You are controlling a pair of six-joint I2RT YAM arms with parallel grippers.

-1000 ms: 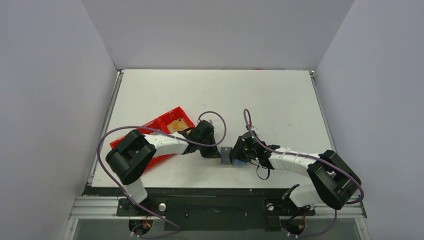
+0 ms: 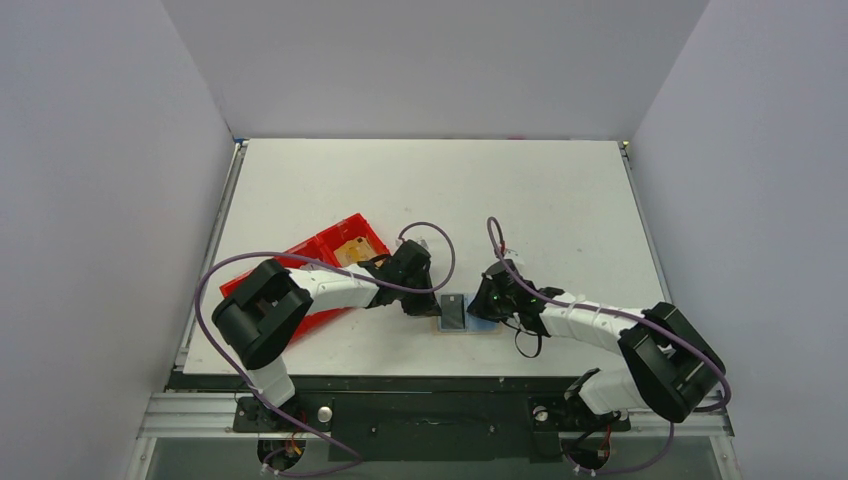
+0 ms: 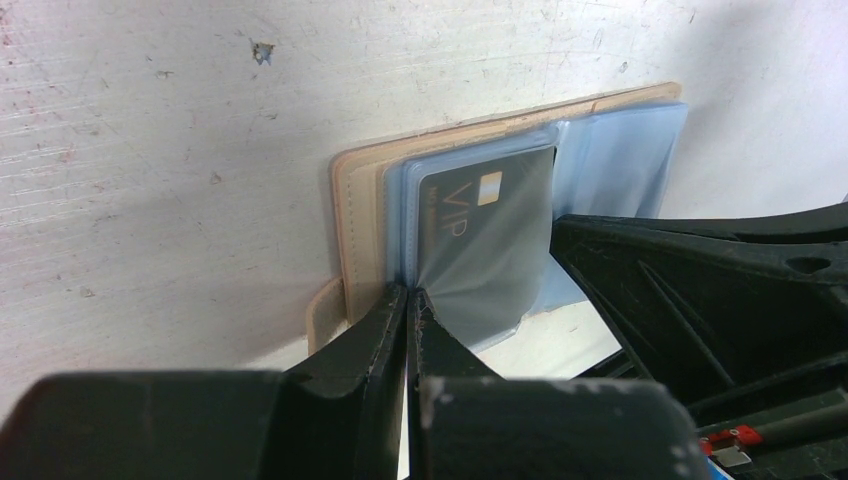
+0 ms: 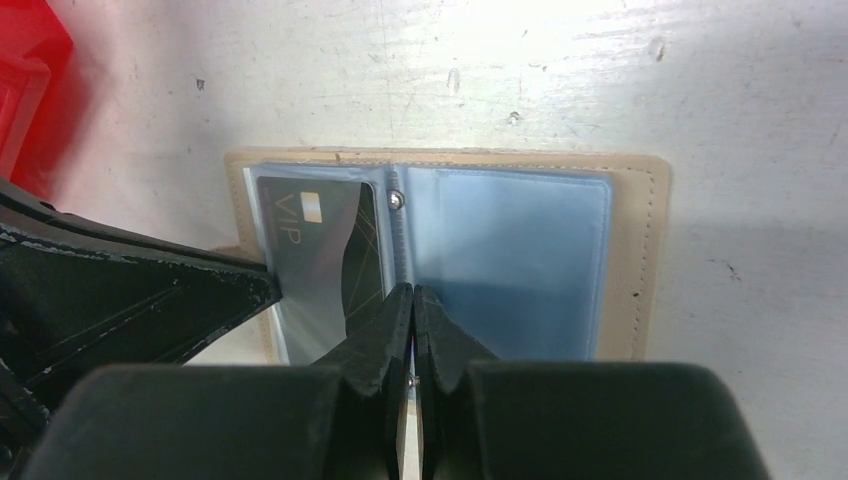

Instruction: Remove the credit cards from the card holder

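Note:
The tan card holder lies open on the table, its stitched rim (image 4: 640,270) showing around blue-tinted clear sleeves (image 4: 510,250). A dark VIP card (image 3: 490,230) sits inside the left sleeve. My left gripper is shut at that sleeve's outer edge; whether the edge is pinched between its fingertips is hidden. Close to the fold with its metal rivet (image 4: 397,200), my right gripper is shut, and no card shows between its fingers. Seen from above, the left gripper (image 2: 434,306) and the right gripper (image 2: 478,308) stand at either side of the card.
A red divided bin (image 2: 318,240) with tan items inside stands to the left, partly under the left arm. Bare white table (image 2: 430,185) stretches behind the arms and off to the right.
The right gripper has shifted slightly to the right over the holder. The left arm and the card holder look nearly still.

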